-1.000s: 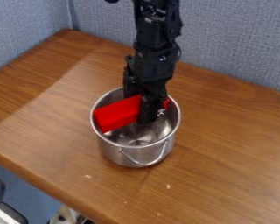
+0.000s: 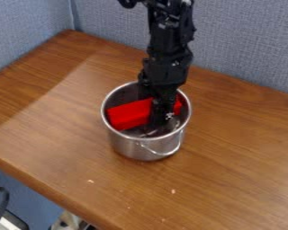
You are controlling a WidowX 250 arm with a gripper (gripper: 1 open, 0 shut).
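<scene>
A silver metal pot (image 2: 147, 146) with a wire handle stands on the wooden table, and a red block (image 2: 129, 114) lies inside it. My black gripper (image 2: 161, 111) reaches down into the pot at the red block, with a bit of red also showing to its right. The gripper appears shut on the red block, though the fingertips are mostly hidden in the dark.
The wooden table (image 2: 230, 171) is clear around the pot. Grey padded walls (image 2: 243, 54) stand behind it, and dark cabling lies off the table's lower left edge.
The red block sits lower and more level in the pot, shifted slightly right with my gripper. The pot is also a little further right.
</scene>
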